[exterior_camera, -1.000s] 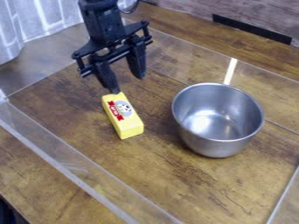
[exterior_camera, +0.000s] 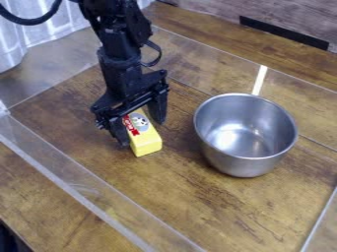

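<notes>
A yellow box with a red and white printed label lies on the wooden table. My black gripper is down over its upper end, with fingers to either side of it; whether they touch the box is hard to tell. To the right of the box stands a shiny steel bowl.
The wooden table is mostly clear at the front and left. A clear edge strip runs along the lower left, and a white curtain hangs at the upper left. A white stripe lies behind the bowl.
My gripper has come down from above onto the yellow box, and its fingers now sit lower around the label end. The box and bowl look unmoved.
</notes>
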